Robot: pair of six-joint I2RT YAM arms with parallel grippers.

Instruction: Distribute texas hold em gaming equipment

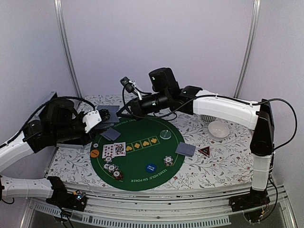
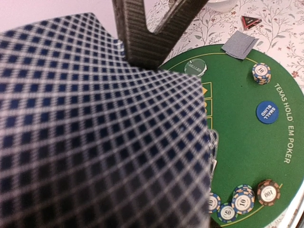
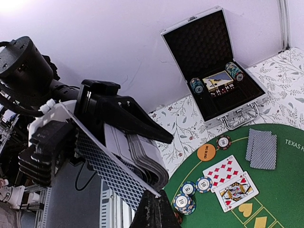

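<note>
My left gripper (image 1: 101,115) is shut on a deck of cards (image 3: 135,152), held up at the table's left side. A blue-checked card sticks out of that deck, and its back (image 2: 95,118) fills much of the left wrist view. My right gripper is shut on a corner of this card. In the right wrist view two face-up cards (image 3: 236,191), a face-down pair (image 3: 261,149) and an orange big blind disc (image 3: 206,152) lie on the green mat (image 3: 285,178). Another face-down pair (image 1: 185,149) lies at the mat's right edge.
An open chip case (image 3: 237,107) stands beside the mat. Chip stacks (image 2: 243,199), a blue small blind disc (image 2: 267,112) and a clear dealer disc (image 2: 195,67) rest on it. Right of the mat are a red-black triangle (image 1: 204,151) and a white bowl (image 1: 218,129).
</note>
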